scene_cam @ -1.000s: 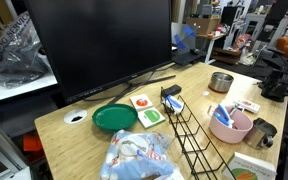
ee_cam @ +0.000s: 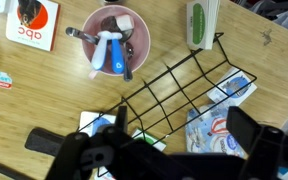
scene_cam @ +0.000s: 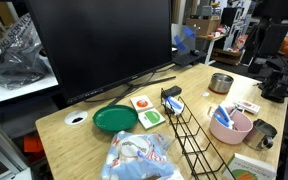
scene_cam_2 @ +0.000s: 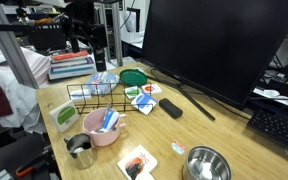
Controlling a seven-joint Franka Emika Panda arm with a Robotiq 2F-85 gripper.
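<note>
My gripper is open and empty, with its dark fingers set wide apart above the table. Below it in the wrist view lies a black wire rack [ee_cam: 171,97]. A pink bowl [ee_cam: 91,27] next to the rack holds blue-and-white utensils [ee_cam: 115,41]. In exterior view 2 the gripper [scene_cam_2: 85,45] hangs high at the upper left, over the rack [scene_cam_2: 108,100]. Beyond the rack, exterior view 1 shows a green plate [scene_cam: 115,118] and a crumpled blue-and-white bag [scene_cam: 137,157].
A metal mug [scene_cam_2: 81,151] stands beside the bowl. The metal pot [scene_cam_2: 206,164] sits apart from it, near a picture card [scene_cam_2: 137,162]. A black marker-like object [scene_cam_2: 170,108] lies before the large monitor [scene_cam: 106,42]. Clear wood shows between card and monitor.
At the upper right of exterior view 1, the dark arm and gripper have come further into view. The tabletop objects look unmoved.
</note>
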